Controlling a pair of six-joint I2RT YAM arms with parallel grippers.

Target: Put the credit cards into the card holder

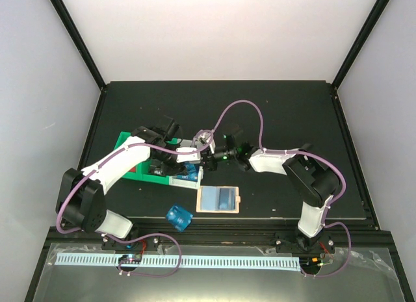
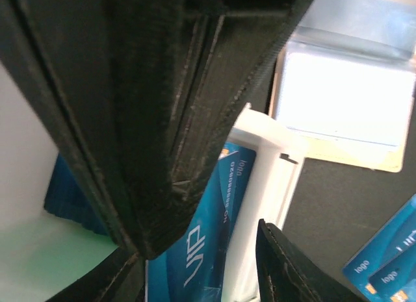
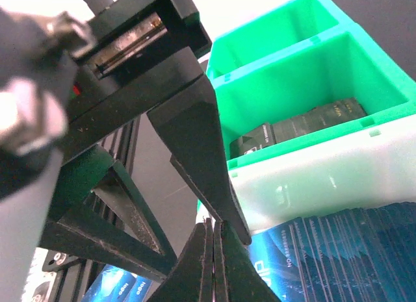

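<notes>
Blue credit cards [image 3: 312,256] stand in a white compartment [image 3: 305,172] under both grippers. My left gripper is over them, open, its fingers either side of a card. My right gripper is shut close above the cards, a thin card held edge-on between its fingers; the left gripper's black body partly fills the right wrist view. The card holder [image 1: 218,199], a pale tray with a blue flap, lies in front. A few blue cards [image 1: 179,217] lie loose near the front edge, also seen at lower right in the left wrist view.
A green divided bin [image 3: 279,75] holding dark items adjoins the white compartment. The table [image 1: 292,107] is clear at the back and right. Both arms crowd the space over the bins.
</notes>
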